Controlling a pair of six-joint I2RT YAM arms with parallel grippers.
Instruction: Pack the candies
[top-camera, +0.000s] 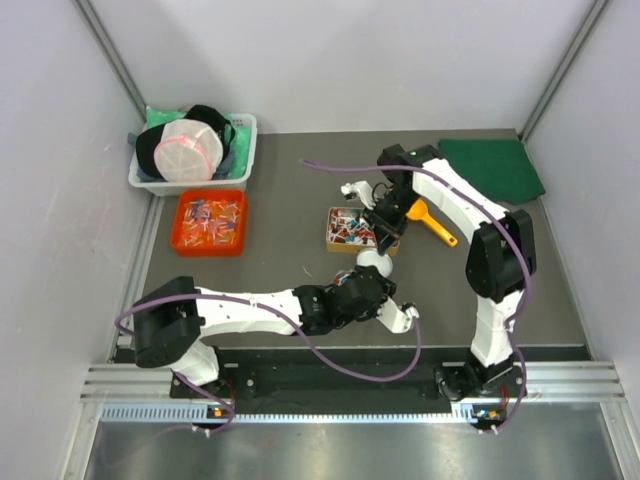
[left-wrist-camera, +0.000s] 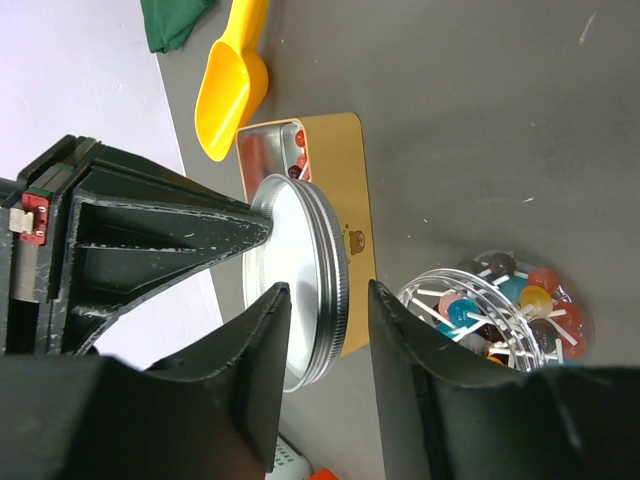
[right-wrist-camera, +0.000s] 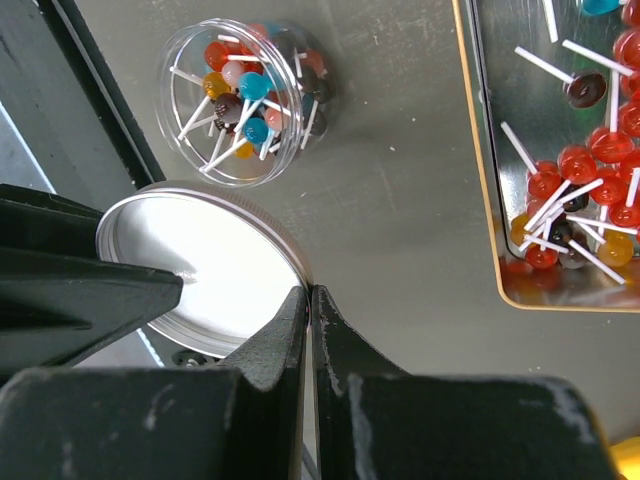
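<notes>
A round white lid (left-wrist-camera: 293, 285) with a ridged metal rim is held upright in the air between the two grippers. At its edge, my right gripper is shut, with the thin rim meeting its fingertips. The left gripper stands part open around the lid; a gap shows between the lid and its right-hand finger (left-wrist-camera: 385, 320). A clear open jar (right-wrist-camera: 235, 105) of lollipops stands on the table below, beside the lid. Loose lollipops lie in an open gold-edged tin (top-camera: 350, 229), behind the jar in the top view.
A yellow scoop (top-camera: 432, 222) lies right of the tin. Left of it are an orange-red tray (top-camera: 209, 250) of lollipops and a white basket (top-camera: 250, 155) of soft items. A green cloth (top-camera: 492, 168) covers the back right. Bare table lies between tray and tin.
</notes>
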